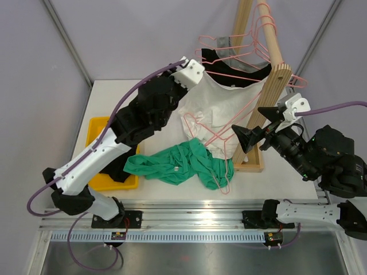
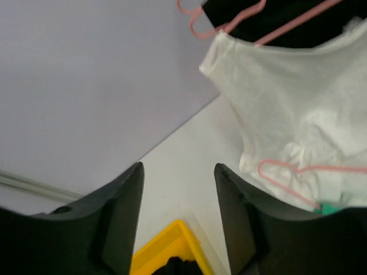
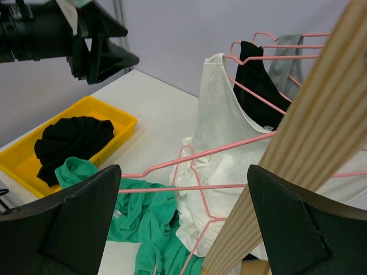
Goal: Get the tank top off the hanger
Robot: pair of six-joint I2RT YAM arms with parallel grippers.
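A white tank top [image 1: 221, 106] hangs among pink hangers on the wooden rack, with black and grey garments behind it. My left gripper is open and empty, left of the white cloth, over the bare table beside the yellow bin. Pink hangers [image 1: 215, 134] dangle in front of and below the white fabric. My right gripper stands open at the front rack post, with pink hanger wires and the wooden post between or behind its fingers in view.
The rack's wooden post [image 1: 264, 114] rises at the right on a wooden base. A green cloth [image 1: 172, 163] lies crumpled at the table's front. A yellow bin [image 1: 100, 182] with black cloth is at the left.
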